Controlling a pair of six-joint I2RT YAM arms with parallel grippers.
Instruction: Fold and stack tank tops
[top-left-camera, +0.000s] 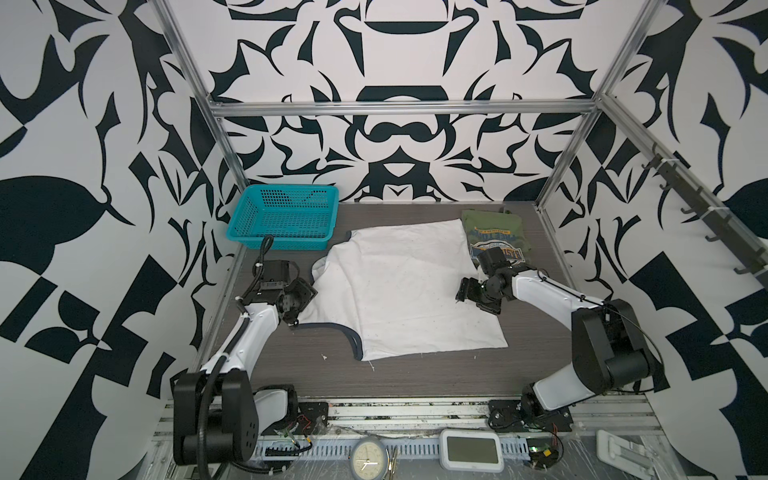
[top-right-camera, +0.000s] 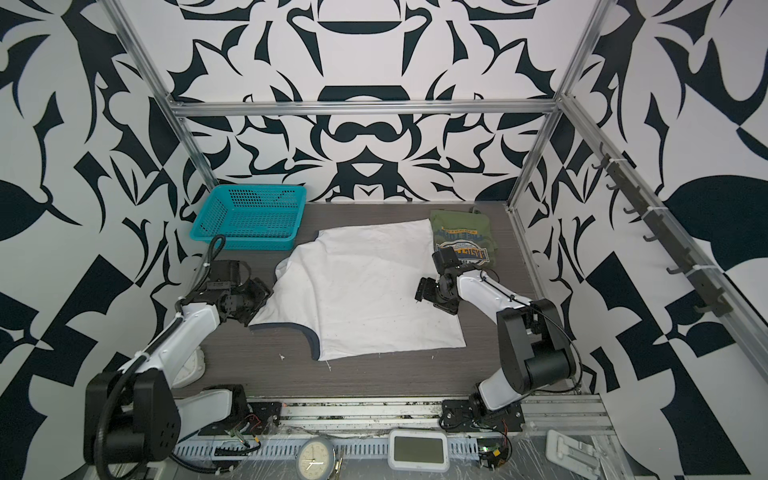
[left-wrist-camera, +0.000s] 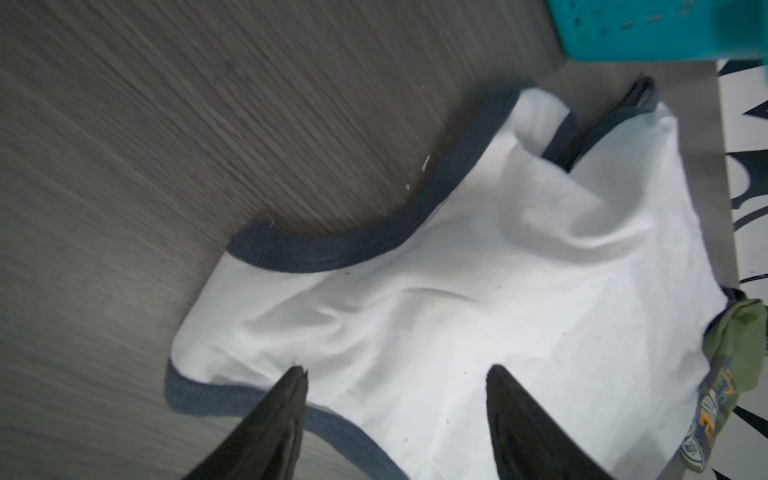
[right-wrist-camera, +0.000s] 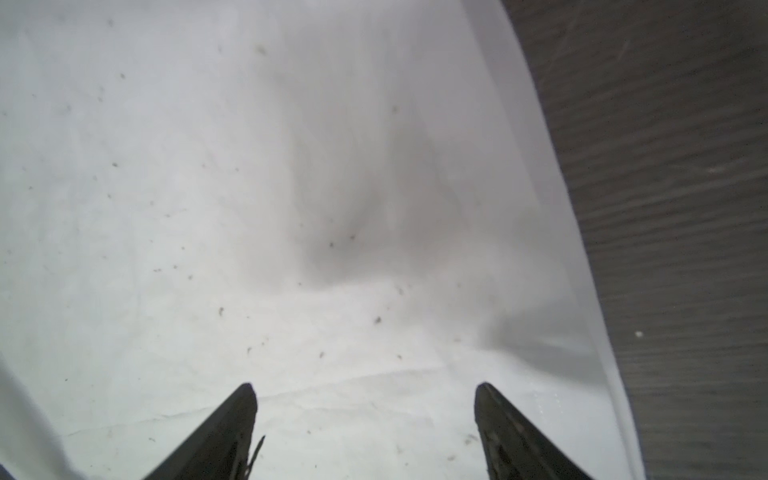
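A white tank top (top-left-camera: 400, 284) with dark trim lies spread over the middle of the table, its left end rumpled, as the left wrist view (left-wrist-camera: 560, 336) shows. My left gripper (top-left-camera: 299, 297) hangs over that left end, fingers apart with nothing between them. My right gripper (top-left-camera: 467, 291) is over the top's right part; the right wrist view shows only white cloth (right-wrist-camera: 280, 200), its edge and table below, with the fingers apart and empty. A folded olive tank top (top-left-camera: 496, 236) with printed lettering lies at the back right, beside the white one.
A teal basket (top-left-camera: 281, 209) sits at the back left. Bare table (top-left-camera: 416, 376) runs along the front and down the right edge. Patterned walls enclose the table at the back and sides.
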